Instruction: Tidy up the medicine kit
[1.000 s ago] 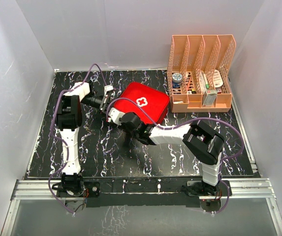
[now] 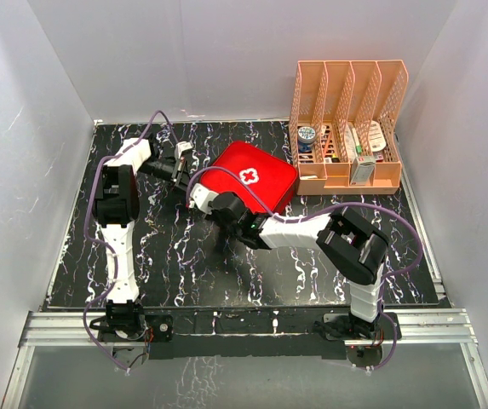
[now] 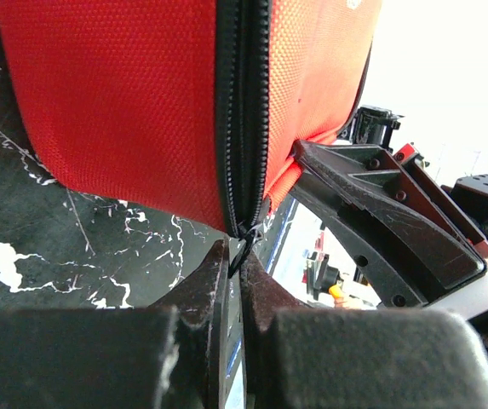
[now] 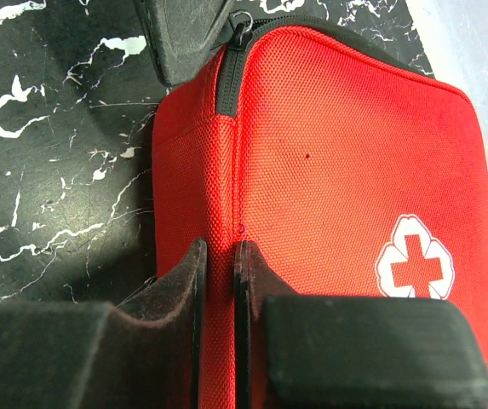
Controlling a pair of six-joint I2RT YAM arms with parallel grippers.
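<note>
The red medicine bag (image 2: 252, 162), with a white cross, lies in the middle of the table. In the left wrist view its black zipper (image 3: 244, 128) runs down to a metal pull (image 3: 247, 240), where my left gripper is shut on the pull. My right gripper is shut on the red fabric edge of the bag (image 4: 337, 162), below the corner where a zipper end (image 4: 231, 72) shows. From above, both grippers meet at the bag's left side, partly hidden by the arms.
A peach organizer (image 2: 333, 181) with upright dividers, a blue-lidded jar (image 2: 307, 136) and several small items stands at back right. The table's front left between the arms is clear. Grey walls border the table.
The bag has shifted slightly to the right. My left gripper has moved toward the back and slightly left, not with it.
</note>
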